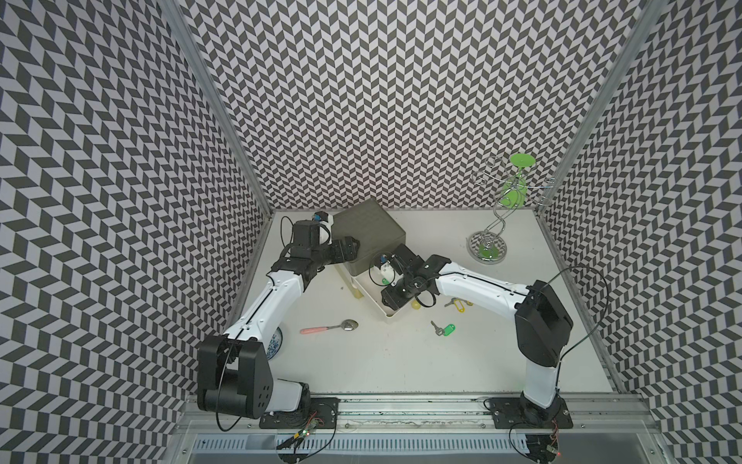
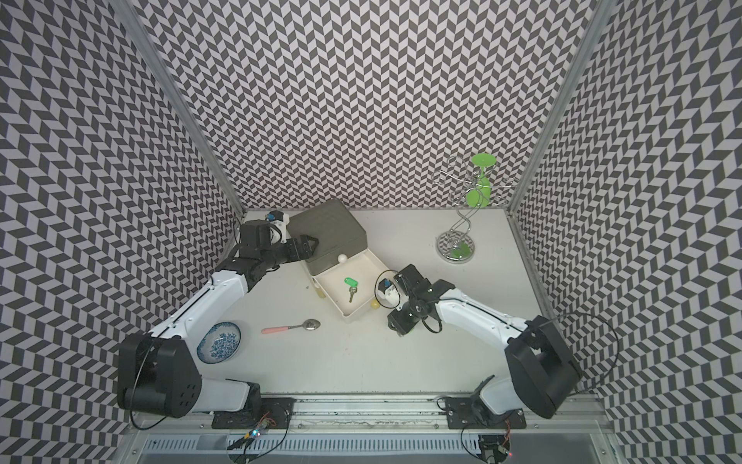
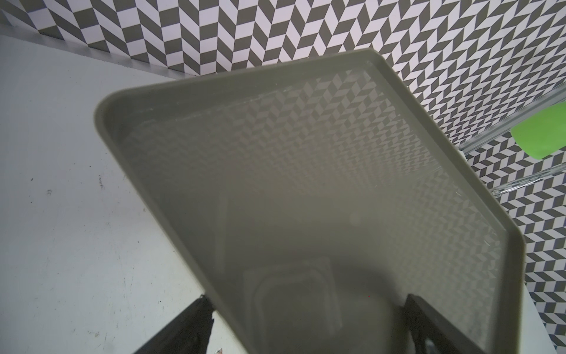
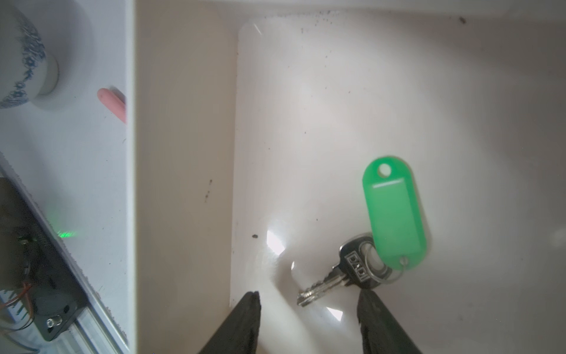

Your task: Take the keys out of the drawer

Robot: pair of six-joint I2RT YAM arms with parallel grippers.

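Inside the pale open drawer (image 2: 331, 290), one key (image 4: 353, 268) with a green tag (image 4: 395, 212) lies flat on the floor. My right gripper hangs over the drawer with its fingers apart; the key lies just ahead of its fingertips, untouched. In the top left view, the right arm covers part of the drawer. My left gripper is by the raised grey lid (image 2: 340, 232), its fingers apart, one at each side of the lid's lower part in the left wrist view. Whether the pads touch the lid is unclear.
Outside the drawer, a green-tagged key (image 1: 446, 330) and yellow-tagged keys (image 1: 459, 305) lie on the table. A spoon (image 2: 290, 327) and a blue-patterned bowl (image 2: 219, 342) are at the left front. A wire stand (image 2: 456, 246) stands back right.
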